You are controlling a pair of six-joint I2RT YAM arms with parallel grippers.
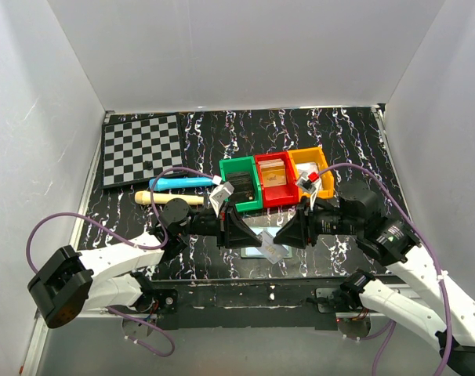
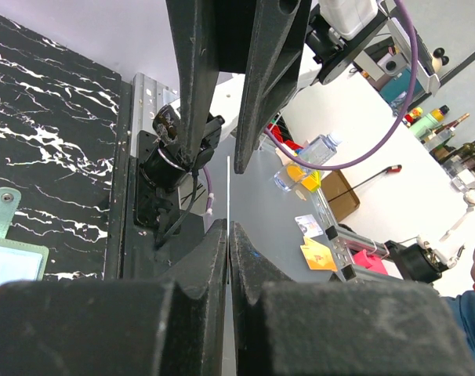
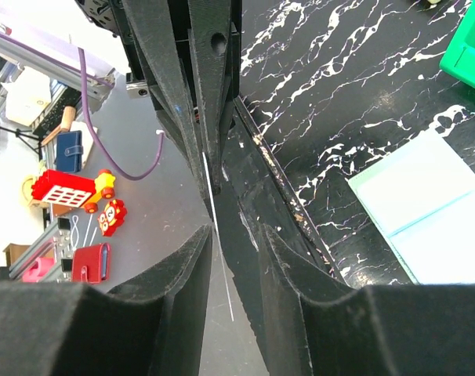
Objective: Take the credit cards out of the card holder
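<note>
A thin whitish card (image 1: 273, 250) is held between the two arms, seen nearly edge-on as a pale line in both wrist views. My left gripper is shut on this card (image 2: 228, 176). From the other side, my right gripper stands part open, its two fingers apart with the card's edge (image 3: 225, 283) in the gap, nearer one finger. Beneath them, the pale mint card holder (image 1: 251, 252) lies open on the table, partly covered by the arms in the top view. Its snap tab (image 2: 5, 200) shows in the left wrist view.
Behind the holder stand green (image 1: 249, 205), red (image 1: 278, 193) and orange (image 1: 327, 188) bins. A blue rod (image 1: 183, 182), a cream rod (image 1: 168, 198) and a checkered board (image 1: 142, 149) lie to the left. The table's front edge is close below the grippers.
</note>
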